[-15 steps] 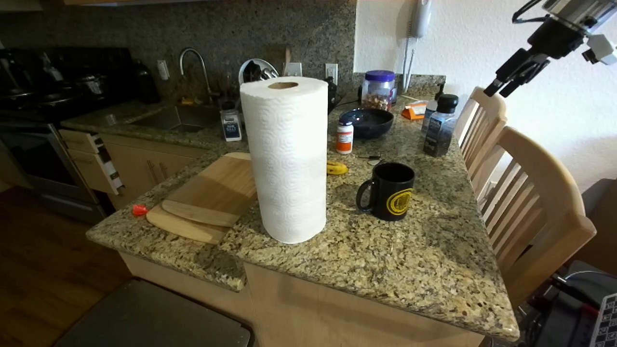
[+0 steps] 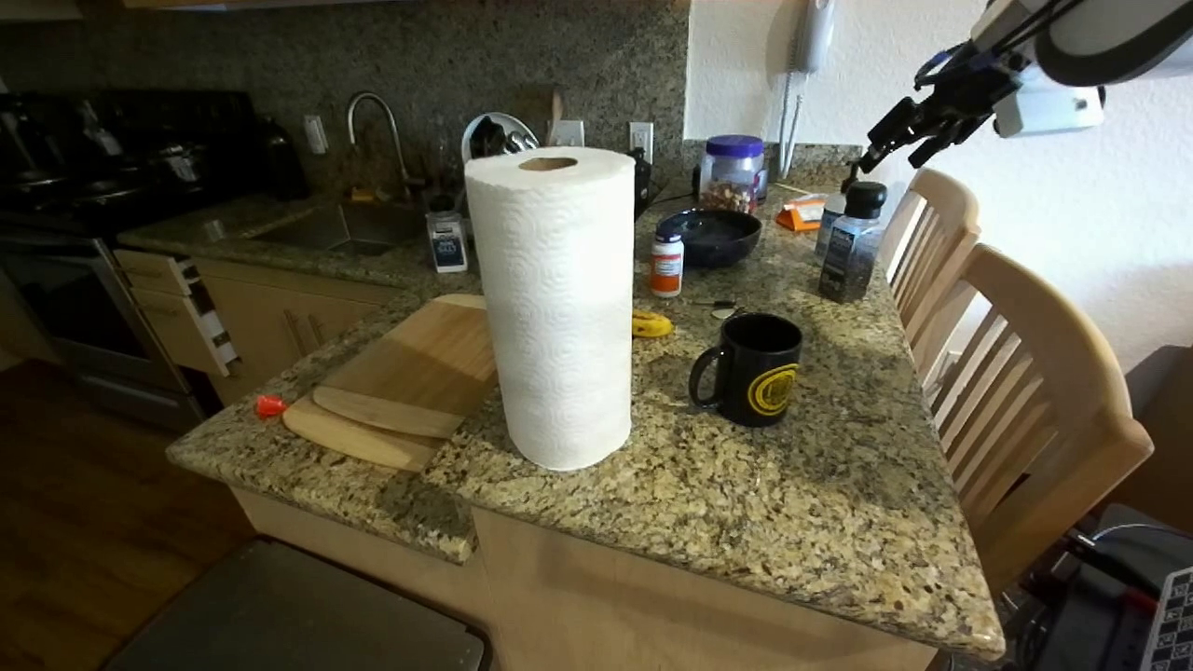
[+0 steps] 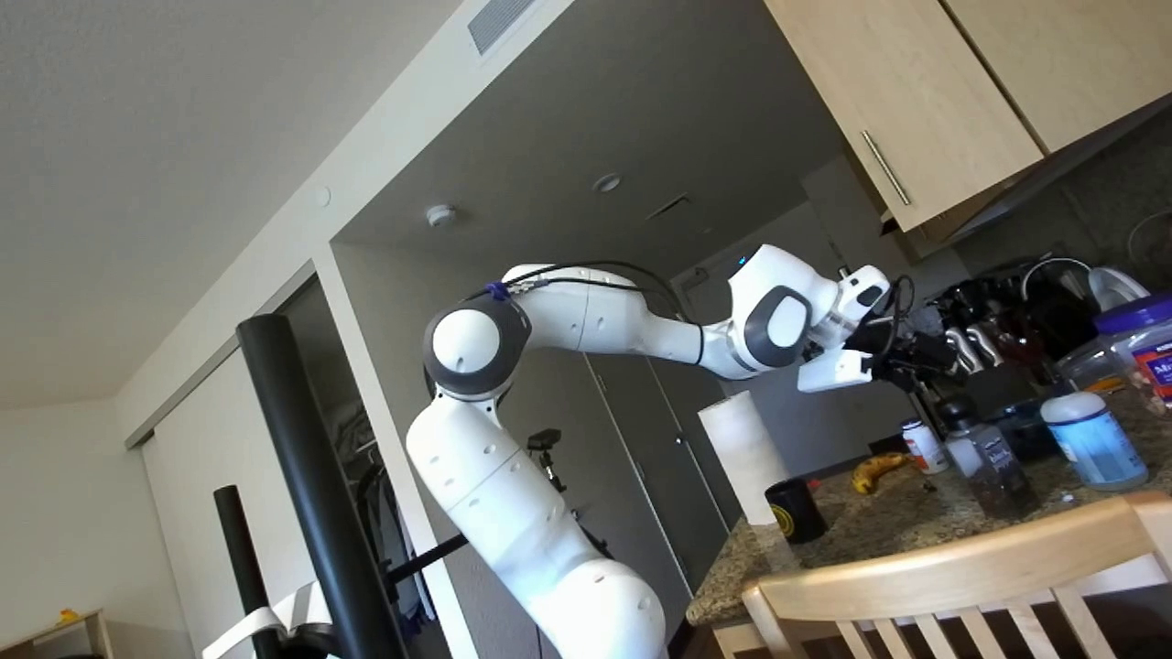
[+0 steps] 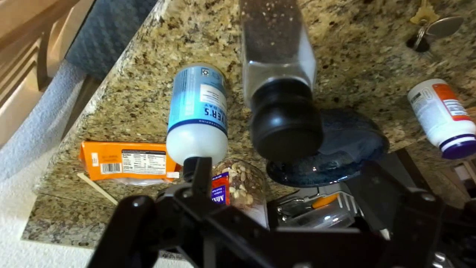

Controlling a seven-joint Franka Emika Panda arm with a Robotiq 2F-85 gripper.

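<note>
My gripper (image 2: 896, 160) hangs in the air above the far right part of the counter. It is open, and nothing sits between its fingers. In the wrist view its dark fingers (image 4: 201, 181) stand apart. Below them are a black-capped grinder (image 4: 285, 118), a blue and white pump bottle (image 4: 197, 111) and a dark bowl (image 4: 352, 147). The pump top is partly covered by one finger. A clear jar of nuts (image 4: 243, 185) shows between the fingers, further down in that view. An orange packet (image 4: 129, 160) lies left of the pump bottle.
A paper towel roll (image 2: 559, 313) and a black mug (image 2: 761, 369) stand near the counter's front. Close by are a white pill bottle (image 2: 666, 267), a banana (image 2: 651, 324) and cutting boards (image 2: 414, 363). Wooden chairs (image 2: 1035, 380) line the right edge.
My gripper has moved left in exterior view 1 and slightly up, coming nearer to the grinder and pump bottle. The wrist has turned. The counter objects have stayed put.
</note>
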